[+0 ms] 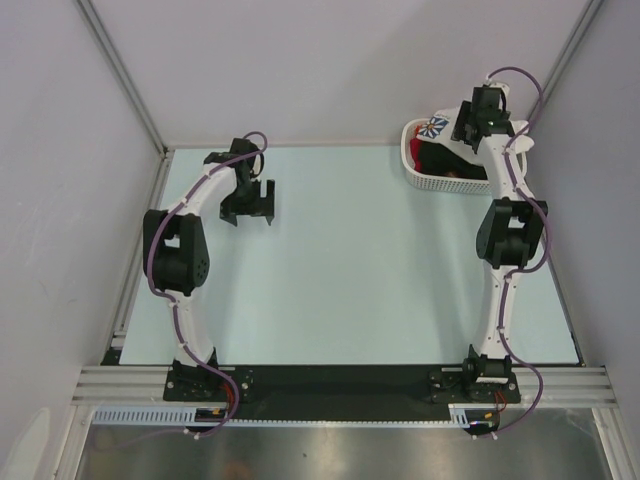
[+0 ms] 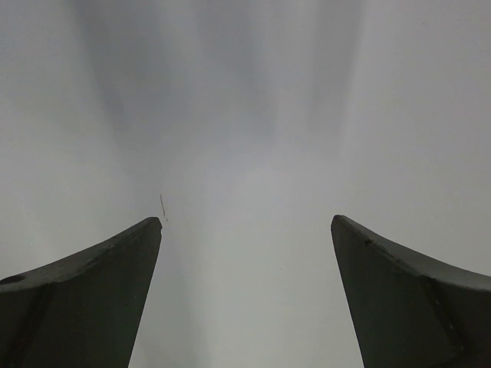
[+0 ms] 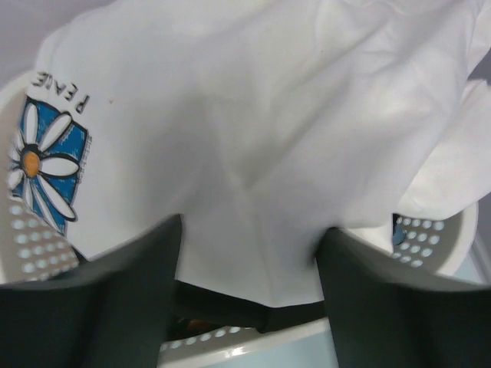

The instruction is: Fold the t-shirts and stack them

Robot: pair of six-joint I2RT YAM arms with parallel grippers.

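A white t-shirt (image 1: 457, 139) with a blue flower print lies bunched over the laundry basket (image 1: 448, 184) at the back right. My right gripper (image 1: 481, 130) hovers over it. In the right wrist view the fingers (image 3: 126, 299) are blurred and stand apart, with the white fabric (image 3: 238, 138) showing beyond and between them; nothing looks pinched. Dark cloth (image 1: 440, 160) and a bit of red cloth (image 1: 414, 150) show under the white shirt. Over the back left of the table my left gripper (image 1: 248, 208) is open, and only bare surface shows between its fingers.
The pale table (image 1: 340, 260) is empty across its middle and front. Walls rise behind and on both sides, with the basket close to the back right corner.
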